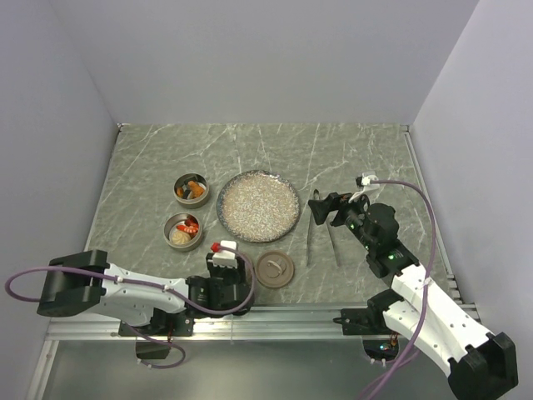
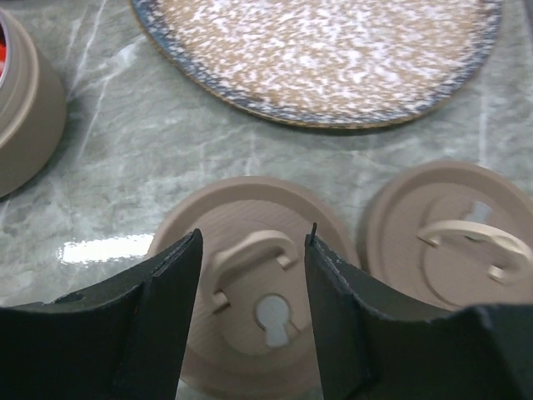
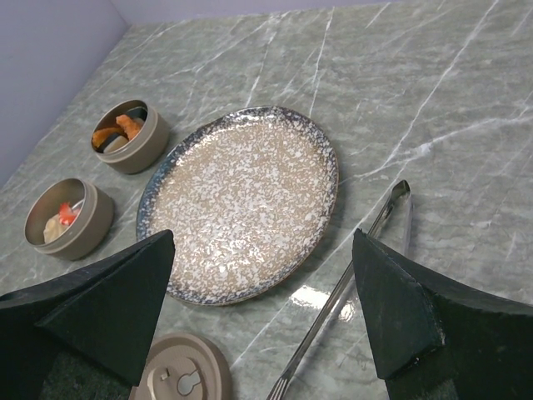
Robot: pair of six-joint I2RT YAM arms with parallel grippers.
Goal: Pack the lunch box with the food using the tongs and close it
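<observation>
Two lunch bowls with food, the nearer and the farther, sit left of a speckled plate. My left gripper hangs over a round lid with a handle; in the left wrist view its open fingers flank that handle, with nothing clearly held. A second lid lies to the right. My right gripper stands open over metal tongs lying right of the plate.
Grey walls surround the marble table on the back and sides. The back of the table and its right part beyond the tongs are clear.
</observation>
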